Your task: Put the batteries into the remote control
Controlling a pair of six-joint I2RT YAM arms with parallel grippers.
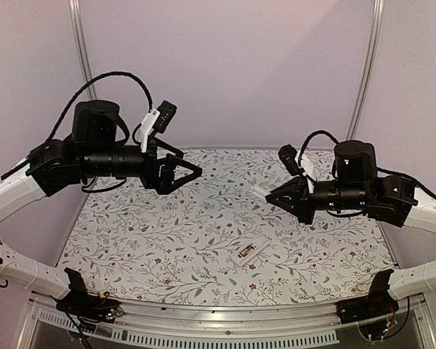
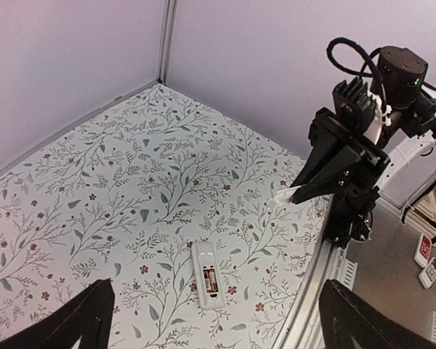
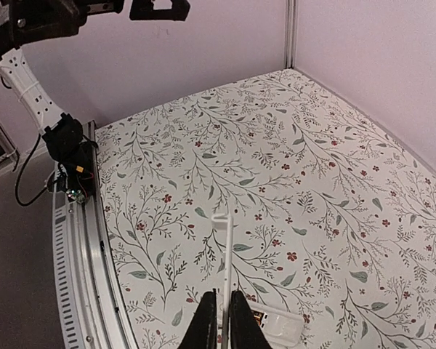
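A white remote control (image 1: 252,249) lies on the patterned table, its battery compartment uncovered with battery-like contents visible; it also shows as the white body (image 2: 203,265) in the left wrist view. My right gripper (image 1: 270,195) is raised above and right of it, shut on a thin white piece (image 3: 228,258), which looks like the battery cover, held edge-on. My left gripper (image 1: 192,171) hangs open in the air at the upper left, nothing between its fingers. Whether the compartment holds one battery or more I cannot tell.
The flat table (image 1: 145,240) is otherwise clear. Walls stand at the back and sides, and a metal rail (image 1: 225,338) runs along the front edge.
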